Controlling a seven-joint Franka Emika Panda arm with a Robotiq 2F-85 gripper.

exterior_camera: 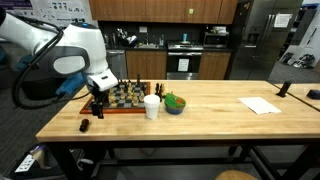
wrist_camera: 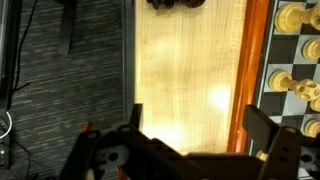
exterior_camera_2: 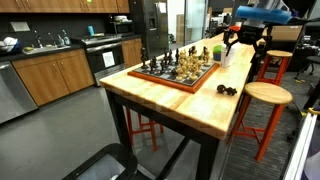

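Note:
My gripper [exterior_camera: 98,108] hangs above the left end of the wooden table, open, its fingers wide apart in the wrist view with only bare wood between them. A small dark object [exterior_camera: 84,125] lies on the table near the front left edge, apart from the gripper. The wrist view shows part of this dark object [wrist_camera: 180,3] cut off at the top edge. Beside it, in exterior view 2, the chessboard [exterior_camera_2: 163,80] with its red-brown border carries several light and dark pieces. Part of the board's border [wrist_camera: 246,75] runs down the right of the wrist view, with light pieces [wrist_camera: 290,17] on it.
A white cup [exterior_camera: 152,107] and a blue bowl [exterior_camera: 174,108] with something green inside stand right of the chessboard. White paper [exterior_camera: 260,105] lies farther right. The table's middle is clear. Stools [exterior_camera_2: 268,93] stand beside the table.

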